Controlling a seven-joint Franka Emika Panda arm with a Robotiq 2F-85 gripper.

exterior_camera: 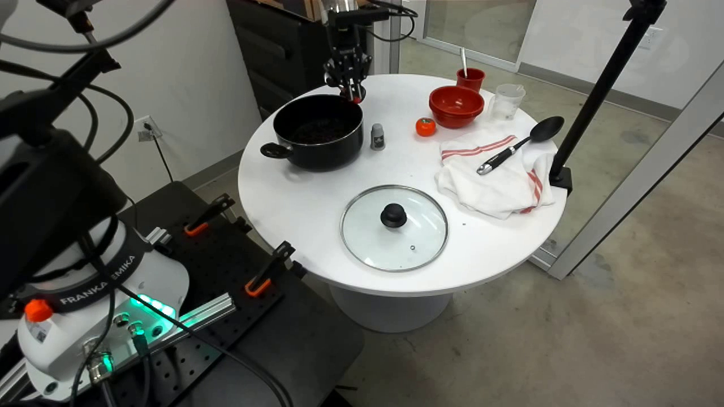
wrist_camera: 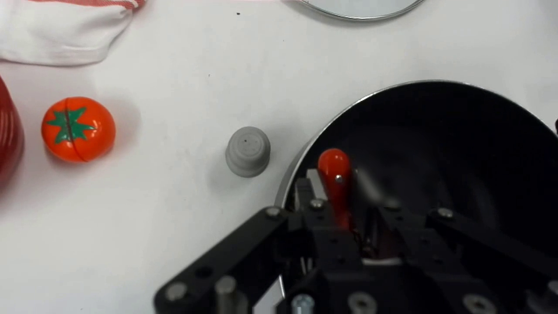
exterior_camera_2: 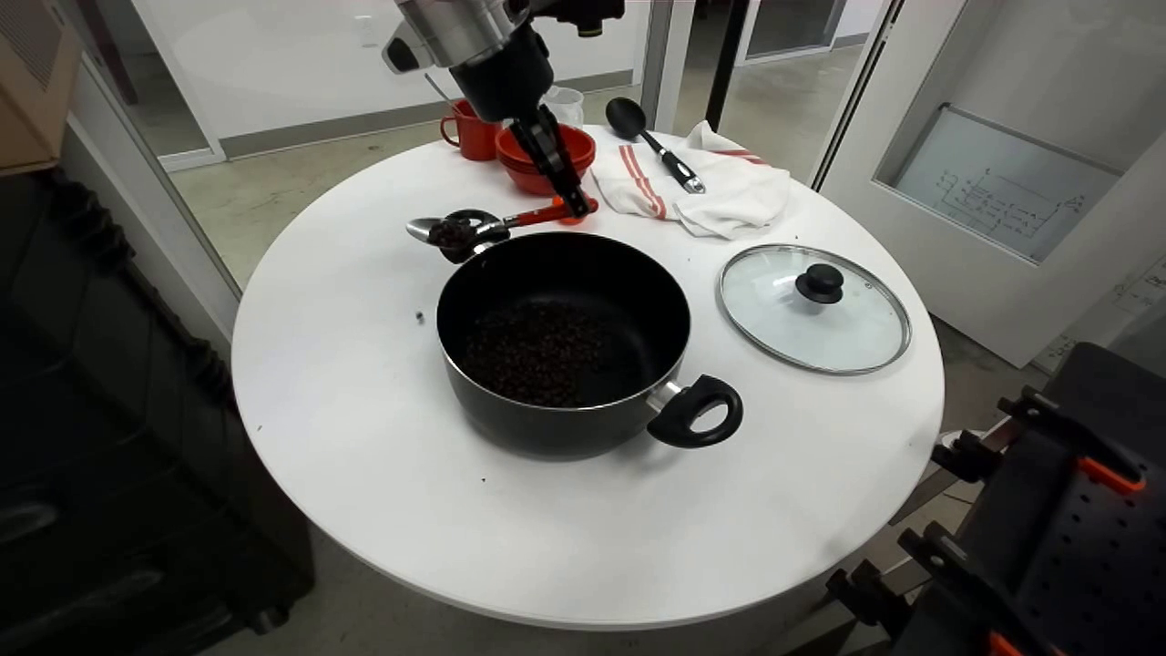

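Note:
My gripper (exterior_camera: 352,95) is shut on the red handle of a spoon (exterior_camera_2: 537,215) above the far rim of the black pot (exterior_camera_2: 568,432). In exterior view 2 the spoon's metal bowl, carrying a heap of dark beans (exterior_camera_2: 451,233), appears out past the rim near the far pot handle. Many more beans (exterior_camera_2: 536,350) cover part of the pot's floor. From the wrist, the red handle end (wrist_camera: 335,165) shows between the fingers, while the spoon's bowl is hidden. Exterior view 1 shows only a bit of red at the fingertips.
Near the pot stand a grey-capped shaker (exterior_camera: 377,138) and a tomato (exterior_camera: 425,126). Farther off are red bowls (exterior_camera: 456,107), a red cup (exterior_camera: 470,78), a clear cup (exterior_camera: 507,102), and a towel (exterior_camera: 495,180) under a black spoon (exterior_camera: 502,157). The glass lid (exterior_camera: 370,230) lies flat.

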